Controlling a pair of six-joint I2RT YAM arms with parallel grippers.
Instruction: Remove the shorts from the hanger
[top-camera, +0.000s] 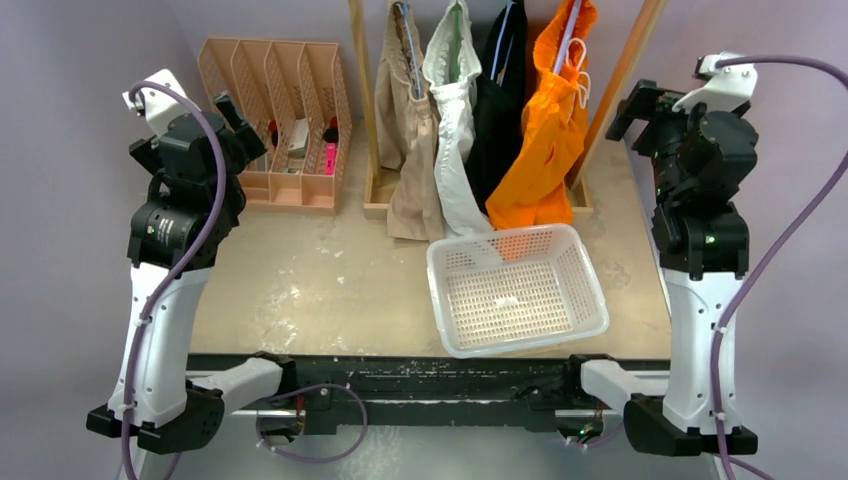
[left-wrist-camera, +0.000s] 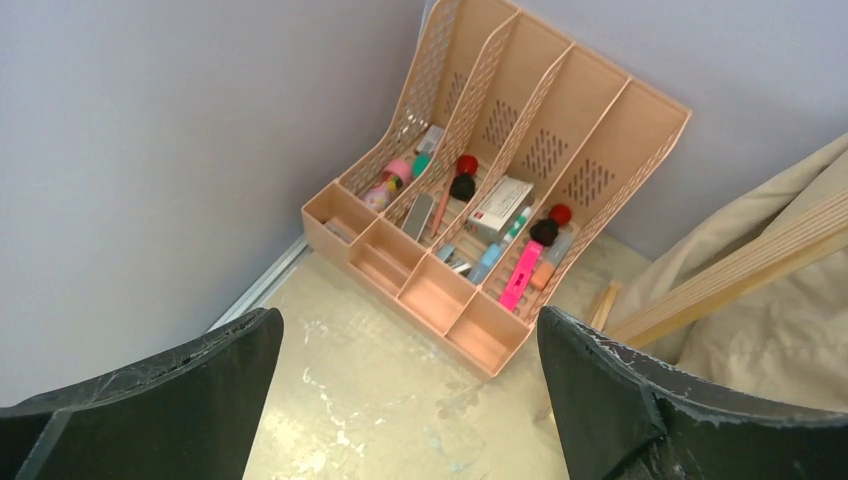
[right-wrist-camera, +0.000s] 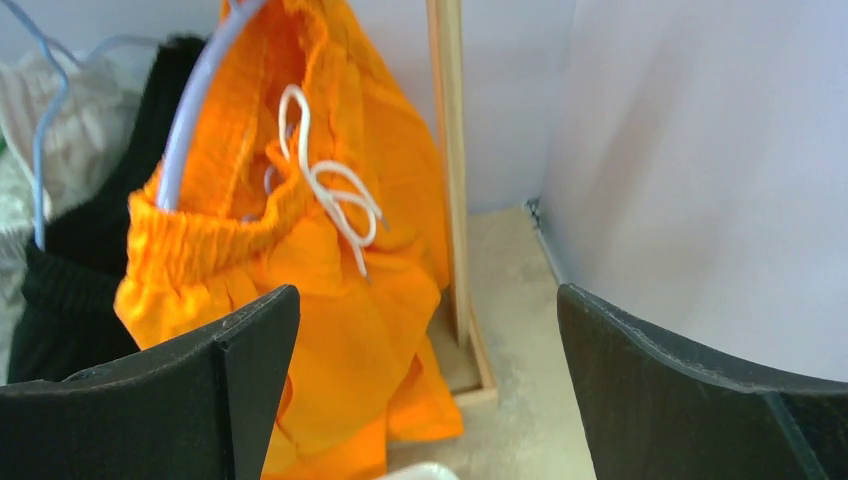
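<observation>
Four pairs of shorts hang in a row on the wooden rack: beige shorts, white shorts, black shorts and orange shorts. A lilac hanger reaches into the waistband of the orange pair, whose white drawstring dangles in front. My right gripper is open to the right of the rack, with nothing between its fingers. Over by the organizer, my left gripper stands open and empty, well left of the beige shorts.
A white plastic basket sits in front of the rack, empty. At the back left is a pink organizer with small items in its slots. Wooden posts frame the shorts. The table's left front is bare.
</observation>
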